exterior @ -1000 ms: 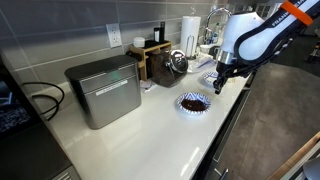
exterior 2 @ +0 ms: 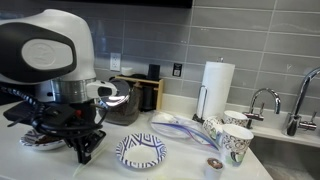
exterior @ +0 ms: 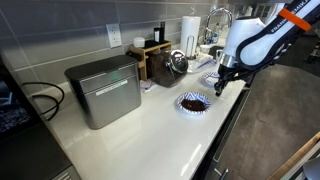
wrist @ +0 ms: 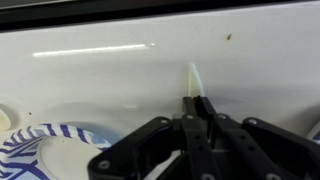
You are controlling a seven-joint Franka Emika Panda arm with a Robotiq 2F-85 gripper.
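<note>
My gripper is shut on a thin white piece (wrist: 195, 80), whose pointed end sticks out past the fingertips; what it is I cannot tell. In exterior view 2 the gripper (exterior 2: 84, 157) points down, low over the white counter (exterior 2: 110, 168). A blue-and-white patterned bowl (exterior 2: 140, 150) stands to its right in that view. The rim of a patterned dish (wrist: 28, 148) shows at lower left in the wrist view. Another patterned dish (exterior: 205, 98), with dark contents, rests on the counter nearer exterior view 1.
A square stainless bin (exterior: 105, 90) and a round dark appliance (exterior: 167, 64) line the wall. Patterned cups (exterior 2: 235, 145), a small cup (exterior 2: 214, 168) and a paper towel roll (exterior 2: 215, 90) stand near the sink. The counter's front left is bare.
The arm has shifted slightly to the right in exterior view 1. The dishes and appliances have not moved.
</note>
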